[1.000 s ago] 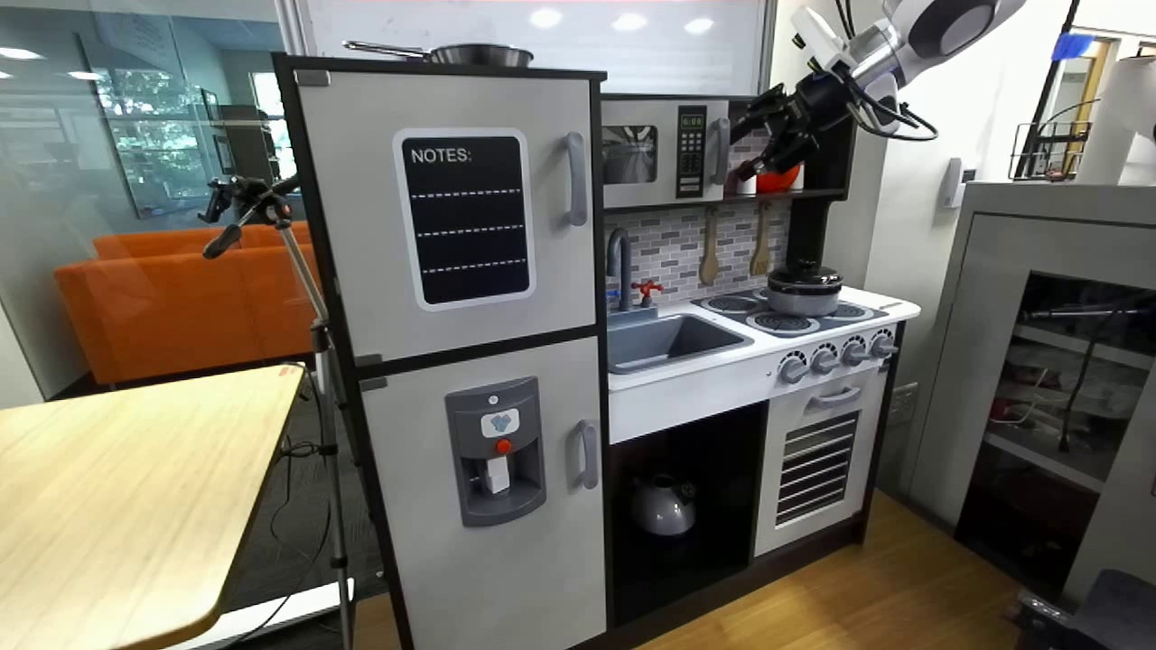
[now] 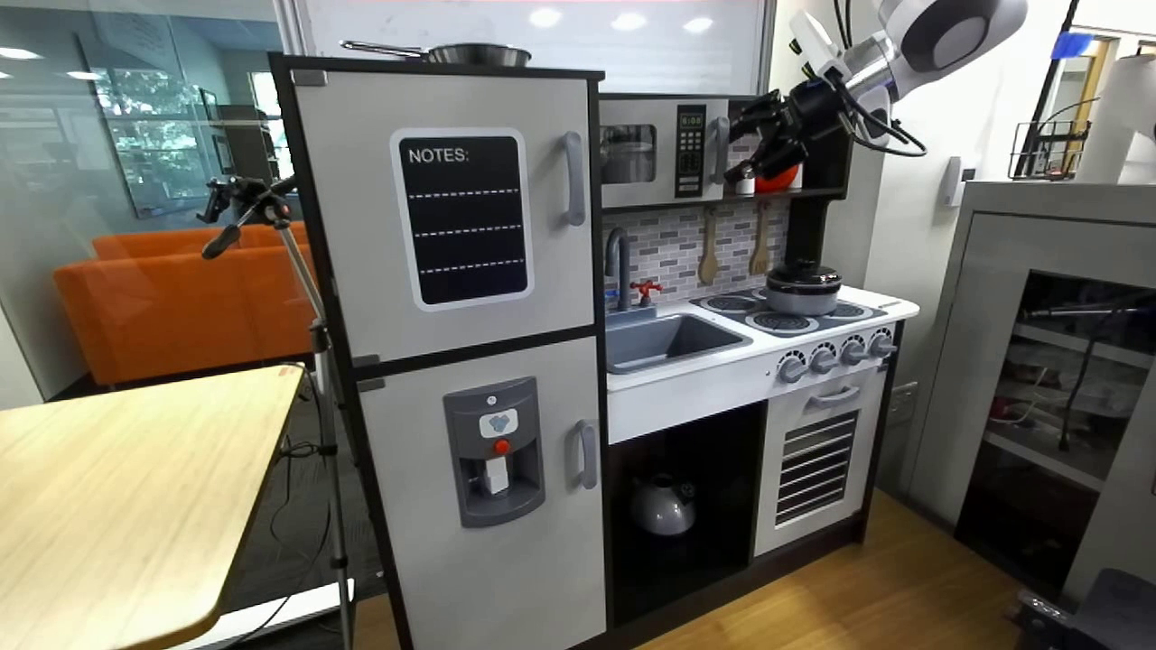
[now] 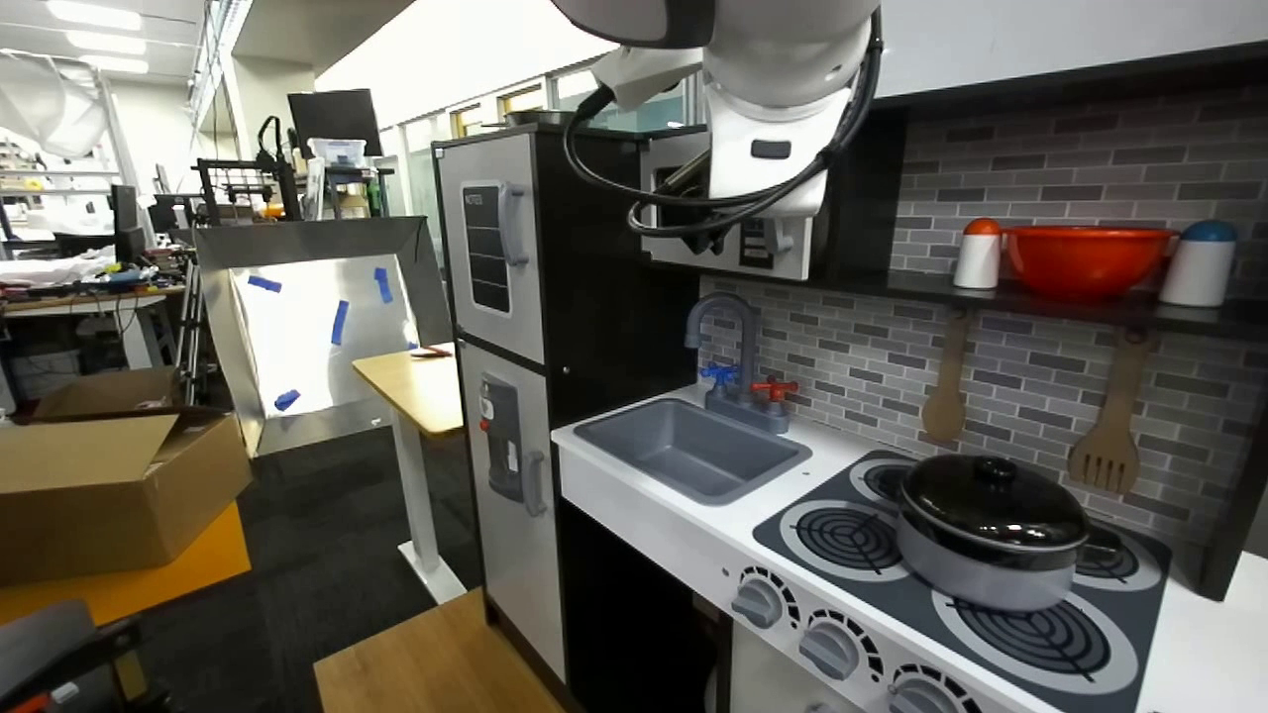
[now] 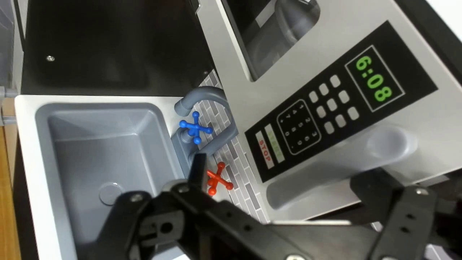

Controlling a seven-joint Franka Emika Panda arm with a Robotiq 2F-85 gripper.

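Observation:
In the wrist view, my gripper is open, its two dark fingers well apart. The grey microwave handle (image 4: 320, 175) runs diagonally across the space ahead of them, and one finger (image 4: 374, 190) lies close to its edge; touching or not, I cannot tell. Nothing is held. The microwave (image 2: 629, 152) has its door shut, with a shiny metal vessel (image 4: 277, 32) showing through the window. From exterior view 1, my gripper (image 2: 741, 152) is just right of the handle, in front of the shelf. The arm hides the fingers in exterior view 2.
Below are the grey sink (image 3: 701, 446), its faucet (image 3: 743, 339) and a lidded pot (image 3: 993, 535) on the stove. A red bowl (image 3: 1084, 259) stands on the shelf between two shakers. The tall fridge (image 2: 466, 325) is left of the microwave, a pan (image 2: 477, 54) on top.
In exterior view 1, my gripper has shifted slightly left and down, closer to the microwave handle. The microwave door and everything else there look unchanged.

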